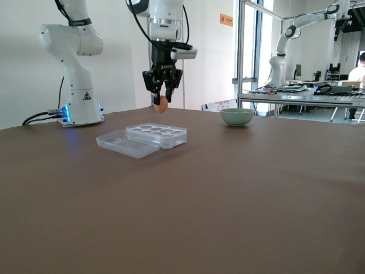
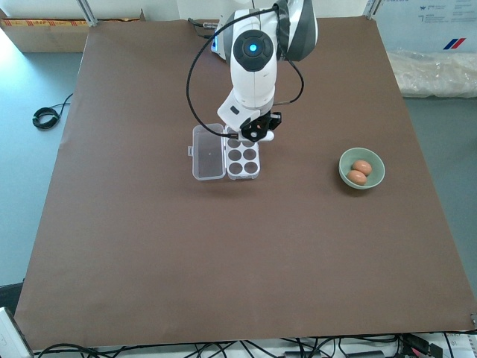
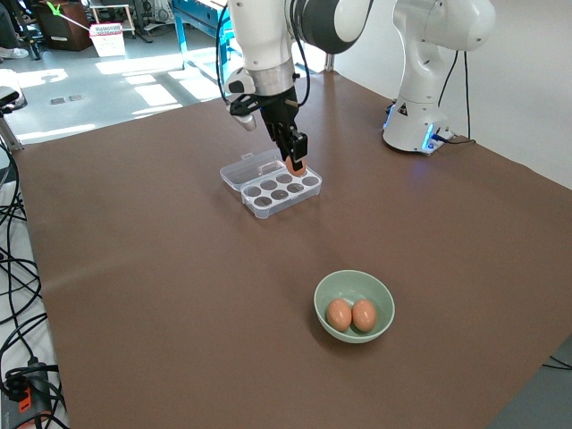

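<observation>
My black gripper (image 1: 162,94) is shut on a brown egg (image 1: 161,105), held above a clear plastic egg box with its lid open (image 1: 157,136), seen from the side in the top view; the right view shows the egg (image 3: 295,169) just over the box's compartments (image 3: 280,194). A green bowl (image 3: 354,295) holding two brown eggs (image 3: 339,315) sits apart from the box, to its right in the left view, where the gripper (image 2: 257,128) hides the far part of the box.
The brown table (image 2: 238,253) is largely clear. A second white arm (image 1: 80,91) stands at the back. Cables lie along the table's edge and on the floor.
</observation>
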